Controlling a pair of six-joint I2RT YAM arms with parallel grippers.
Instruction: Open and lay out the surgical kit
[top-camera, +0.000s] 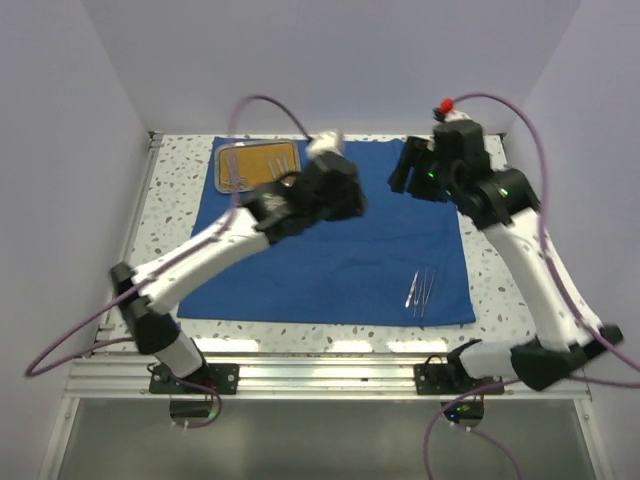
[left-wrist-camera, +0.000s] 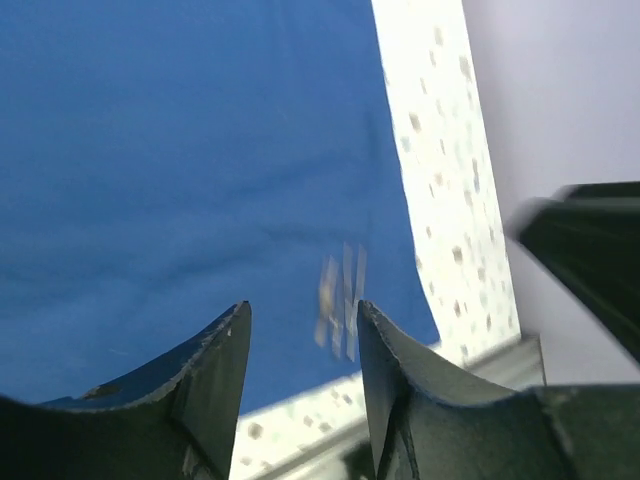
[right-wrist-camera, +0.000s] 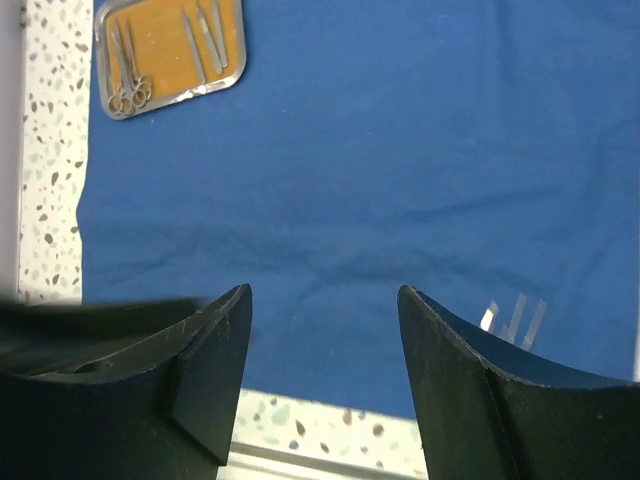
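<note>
A metal tray (top-camera: 258, 147) with scissors and several slim instruments on an orange liner lies at the back left of the blue drape (top-camera: 300, 280); the right wrist view shows it too (right-wrist-camera: 170, 93). Several slim instruments (top-camera: 420, 292) lie at the drape's front right, blurred in both wrist views. My left gripper is raised, blurred in the top view, fingers open with nothing between them. My right gripper hangs over the right side of the drape, fingers apart and empty.
The speckled table (top-camera: 160, 220) shows around the drape, bounded by walls at back and sides. The drape's middle is clear of objects. Both arms reach in from the front, with purple cables along them.
</note>
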